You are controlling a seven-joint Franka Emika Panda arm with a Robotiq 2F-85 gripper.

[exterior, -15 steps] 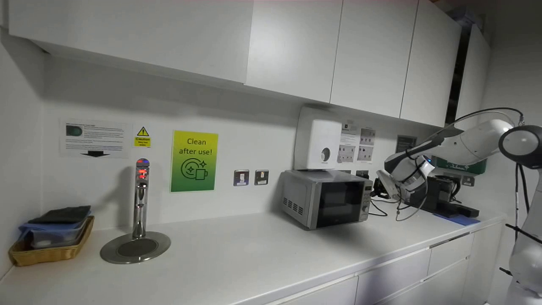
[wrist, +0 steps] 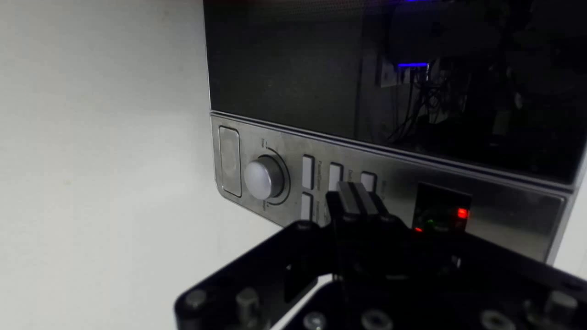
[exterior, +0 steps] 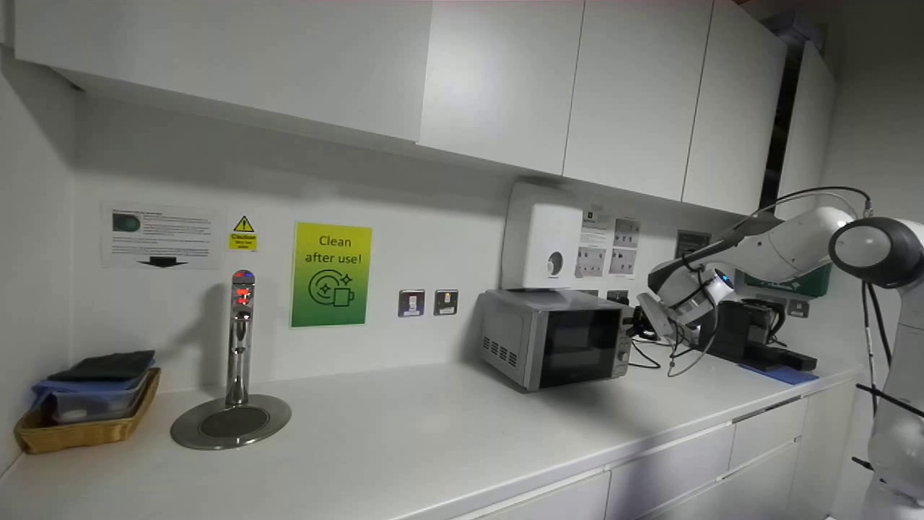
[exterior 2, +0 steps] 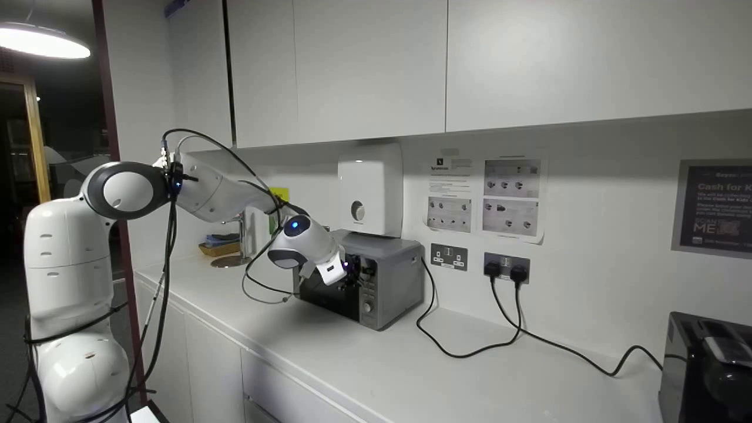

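Note:
A silver microwave [exterior: 512, 338] with a dark glass door stands on the counter against the back wall. Its control panel fills the middle of the wrist view: a round knob [wrist: 264, 177], several pale buttons [wrist: 308, 171] and a small display [wrist: 440, 209] with red lit marks. My gripper is shut, nothing showing between its fingers. The fingertips overlap the button area, just below one button [wrist: 368, 180] in the wrist view; whether they touch the panel I cannot tell. In exterior view 2 the gripper [exterior 2: 354, 274] is at the panel's upper part.
A paper towel dispenser [exterior 2: 370, 190] hangs above the microwave. Black cables [exterior 2: 458, 352] run along the counter from wall sockets [exterior 2: 506, 268]. A tap [exterior: 240, 338] and a wicker basket [exterior: 86, 433] stand at the far left. The counter's middle [exterior: 398, 425] is clear.
In exterior view 1 my arm has moved only slightly left, keeping the gripper by the microwave's control panel. The microwave has not moved.

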